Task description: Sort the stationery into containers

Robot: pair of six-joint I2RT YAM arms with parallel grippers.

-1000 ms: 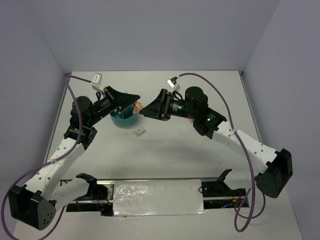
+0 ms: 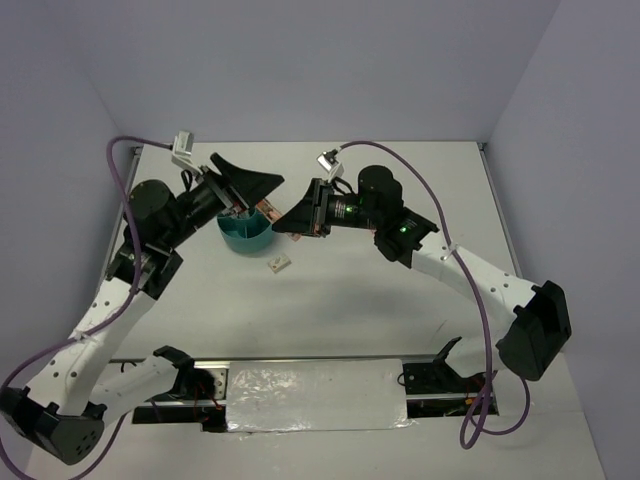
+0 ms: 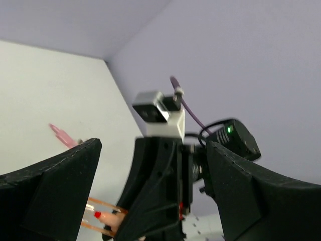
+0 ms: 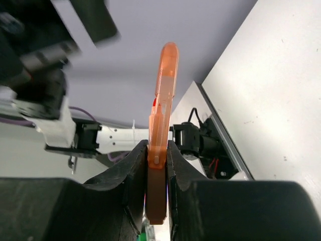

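Note:
An orange translucent cutter-like item [image 4: 163,100] is held roughly level in my right gripper, which is shut on it; in the top view that gripper [image 2: 302,214] sits at mid-table. My left gripper [image 2: 252,192] is just up and left of it, open, its dark fingers [image 3: 52,196] spread wide in the left wrist view, with the orange item beyond them. A teal round container [image 2: 245,240] stands on the table beneath the left gripper, its contents partly hidden. A small pale block [image 2: 278,263], perhaps an eraser, lies below it.
A pink item [image 3: 64,135] lies on the white table [image 2: 440,180] behind the right gripper. The front half of the table is mostly clear. Walls rise at the back and sides; a metal rail runs along the front edge.
My left gripper has drawn back up and left, away from the orange item. My right gripper moved left to it over the last second and has shut on it.

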